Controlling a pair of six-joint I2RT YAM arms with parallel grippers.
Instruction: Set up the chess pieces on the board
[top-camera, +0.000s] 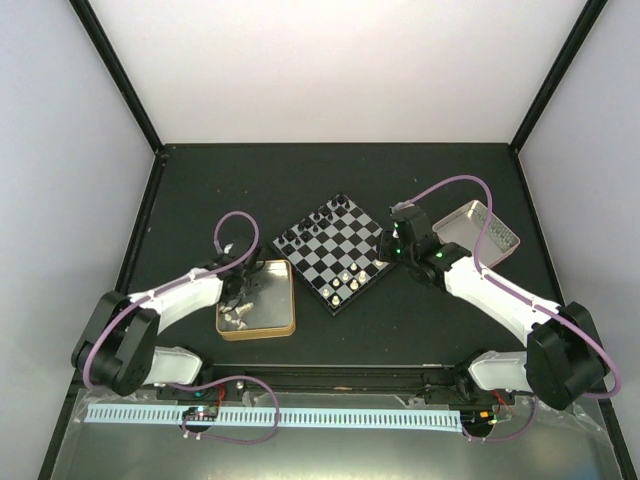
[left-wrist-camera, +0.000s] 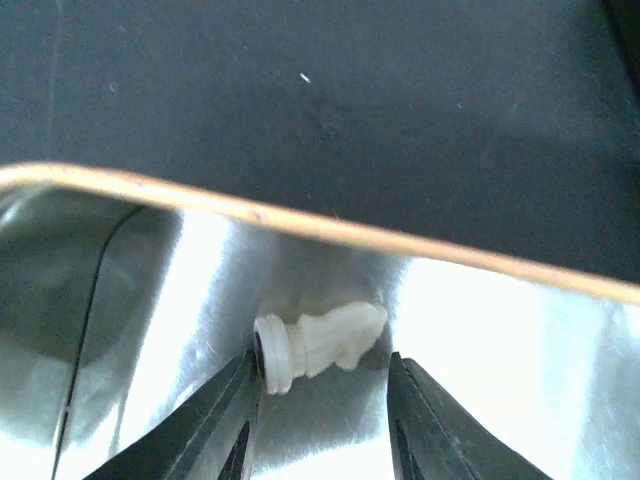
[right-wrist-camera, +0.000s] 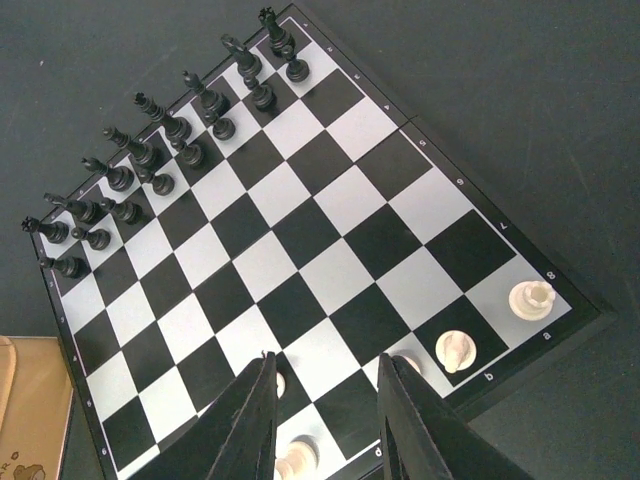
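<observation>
The chessboard (top-camera: 330, 240) carries rows of black pieces (right-wrist-camera: 185, 155) at the back and several white pieces (right-wrist-camera: 455, 350) at the front. In the tan-rimmed tray (top-camera: 256, 330), my left gripper is low over a lying white piece (left-wrist-camera: 330, 335), fingertips beside its base; whether it grips it cannot be told. Other white pieces (top-camera: 238, 316) lie in the tray's front. My right gripper hangs over the board's front, part open, with white pieces below between and around its fingers.
An empty-looking metal tray (top-camera: 476, 230) sits right of the board, behind the right arm. The dark table is clear in front of the board and at the back.
</observation>
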